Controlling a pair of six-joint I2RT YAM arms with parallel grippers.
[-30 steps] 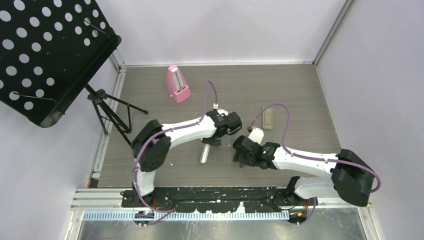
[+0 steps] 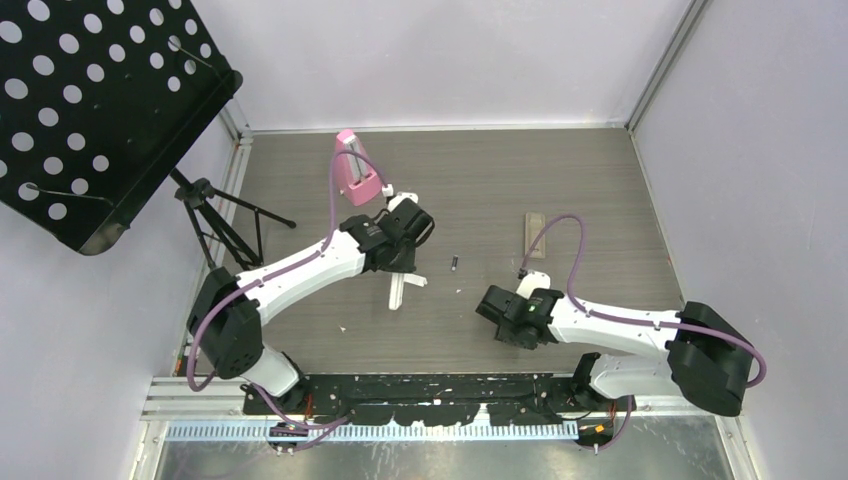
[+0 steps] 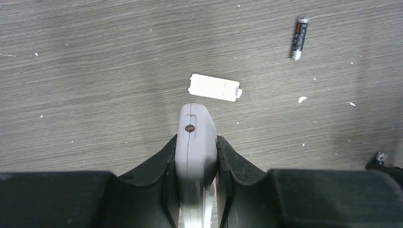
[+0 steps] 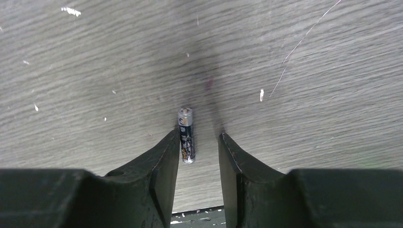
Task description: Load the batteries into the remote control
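My left gripper is shut on the white remote control [image 3: 195, 128], held lengthwise. The white battery cover [image 3: 214, 87] lies loose on the table beyond it in the left wrist view, with a dark battery [image 3: 299, 38] to its upper right. In the right wrist view another battery [image 4: 187, 135] lies beside the left finger of my right gripper, which is part open around it. In the top view one battery [image 2: 455, 263] shows between the two arms.
A pink metronome [image 2: 356, 170] stands at the back left. A wooden block [image 2: 535, 236] lies at the right. A black stand [image 2: 220, 225] is at the left edge. The table's [image 2: 460, 170] back middle is clear.
My left arm has moved left with the remote, uncovering the battery in the middle. My right gripper has shifted slightly right and toward the front.
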